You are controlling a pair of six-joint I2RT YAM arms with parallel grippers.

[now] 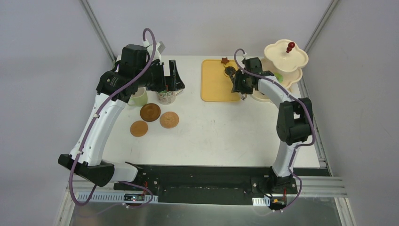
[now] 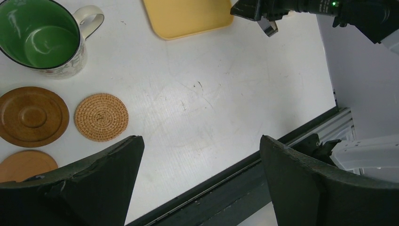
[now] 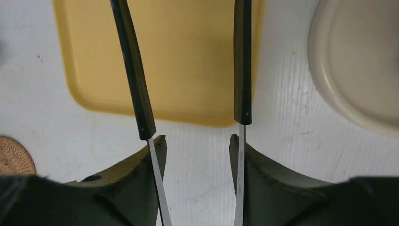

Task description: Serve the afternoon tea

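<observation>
In the top view, a star-shaped brown treat (image 1: 224, 60) rests at the yellow tray's (image 1: 209, 94) back edge. Black-tipped metal tongs (image 3: 134, 80) are in my right gripper, their two arms spread apart along its fingers. Nothing shows between the tong tips, which are over the tray. From above, one black tip (image 1: 229, 70) covers the chocolate donut's spot. A cream tiered stand (image 1: 294, 59) at back right has a green treat (image 1: 278, 76), partly behind my right arm. My left gripper is open and empty, above the table near the patterned mug (image 2: 68, 66).
A pale green mug (image 1: 139, 97) stands left of the patterned one. A dark brown saucer (image 1: 150, 112), a woven coaster (image 1: 169, 119) and a round tan coaster (image 1: 139, 128) lie in front. The table's front middle is clear. The stand is close to my right arm.
</observation>
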